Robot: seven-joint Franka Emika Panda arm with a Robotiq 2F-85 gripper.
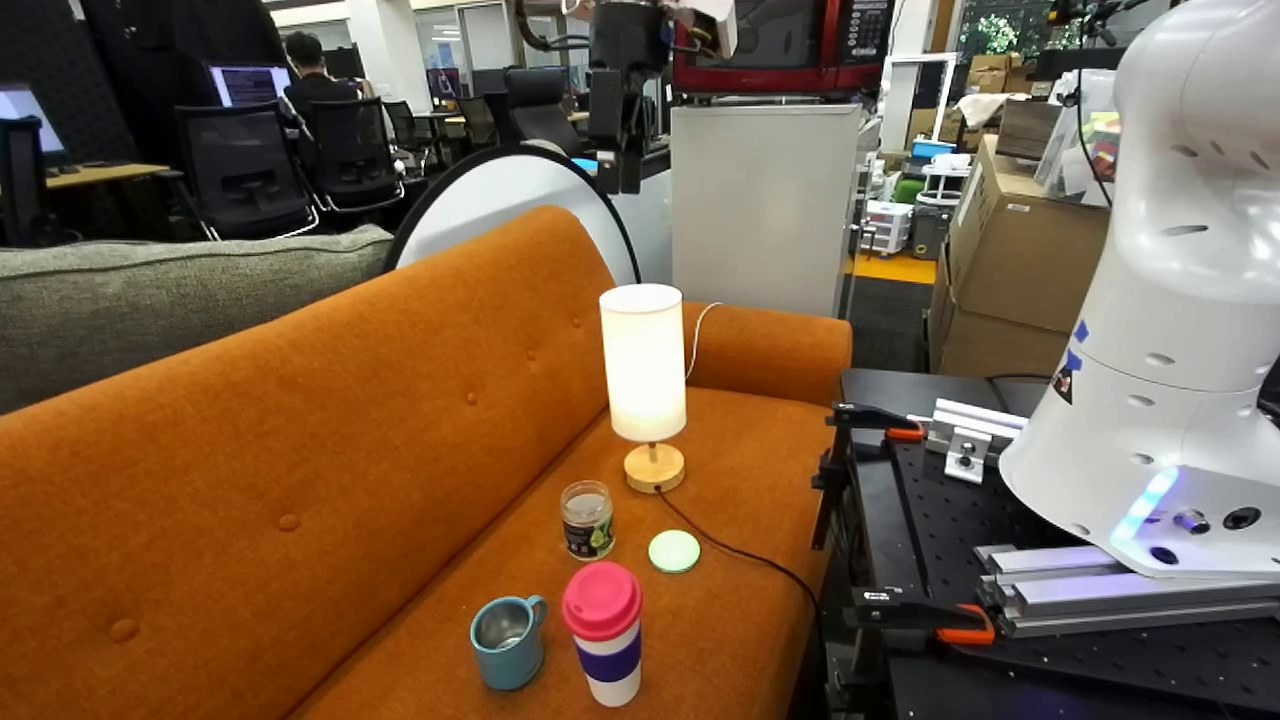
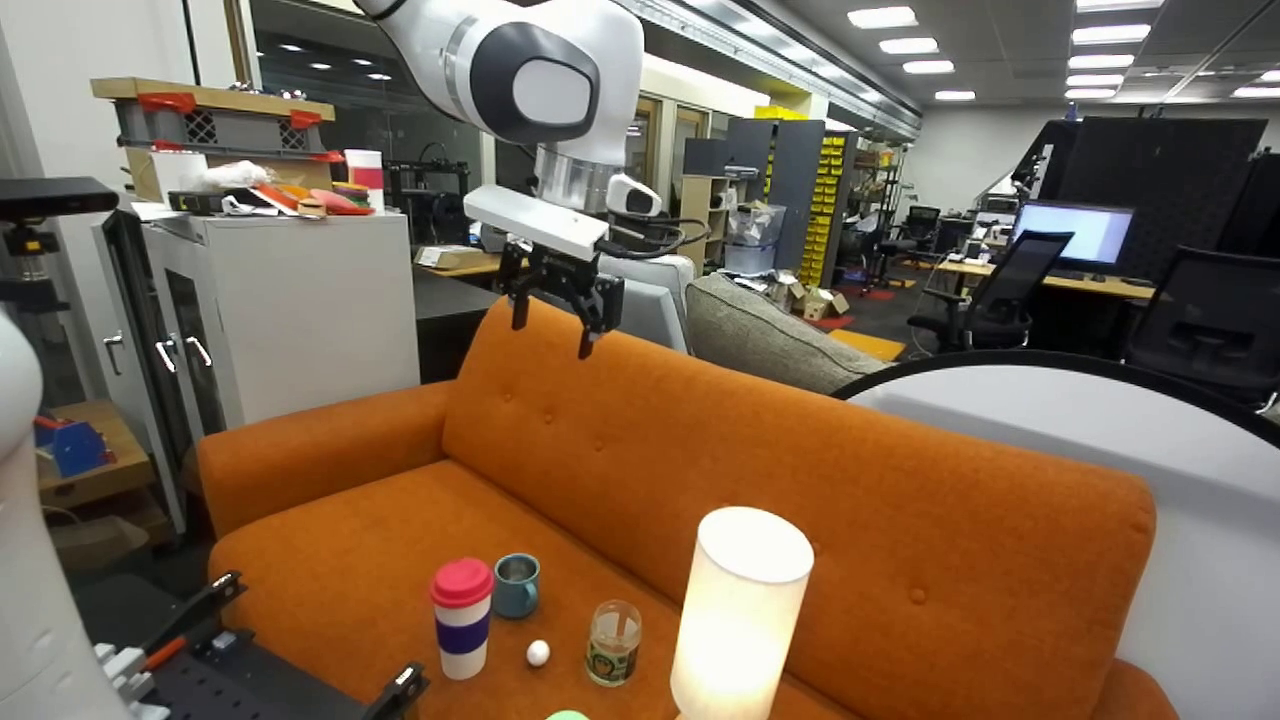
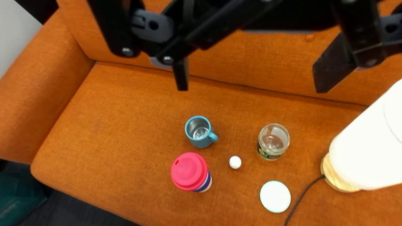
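Observation:
My gripper stands open high above the sofa seat, nothing between its fingers; in exterior view 2 it hangs before the sofa's backrest. On the seat stands a blue mug point(image 3: 200, 136) with its handle toward a small white ball point(image 3: 235, 162). Next to the mug is an upright cup with a pink lid point(image 3: 189, 171) and a purple band. A clear glass jar point(image 3: 273, 142) stands without a lid, and a pale round disc point(image 3: 275, 196) lies flat near it. The lit lamp point(image 3: 367, 143) rises on a wooden base. The ball is hidden in exterior view 1.
The orange sofa point(image 2: 348, 492) has a wide bare stretch of seat beside the mug and cup. A dark lamp cord point(image 1: 756, 556) runs over the seat's front edge. Clamps point(image 1: 912, 610) hold gear on the black table by the robot's base.

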